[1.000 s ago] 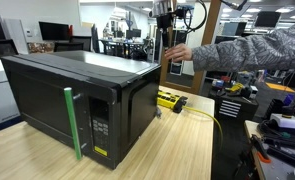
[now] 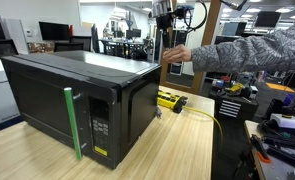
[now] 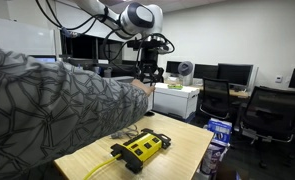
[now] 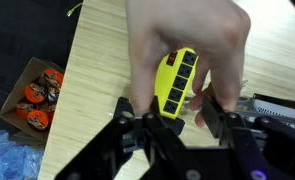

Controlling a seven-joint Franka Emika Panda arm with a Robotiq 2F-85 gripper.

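My gripper (image 2: 168,42) hangs high above the table, beyond the right end of the black microwave (image 2: 102,105), and is shut with nothing in its grip. A person's hand (image 4: 192,35) reaches in from the top of the wrist view, close to the gripper, its fingers spread over a yellow power strip (image 4: 175,80). The same hand, with a patterned sleeve (image 3: 62,110), is just below the gripper (image 3: 147,74) in exterior view 2. Well beneath them, the power strip (image 3: 143,148) rests on the wooden table. A green strip (image 2: 72,122) marks the microwave's front.
The person's arm (image 2: 252,52) fills the space right of my gripper. A yellow cord (image 2: 213,117) trails over the table's right side. On the floor, a cardboard box (image 4: 34,98) holds orange items. Bare tabletop (image 2: 177,148) lies in front of the microwave's right side.
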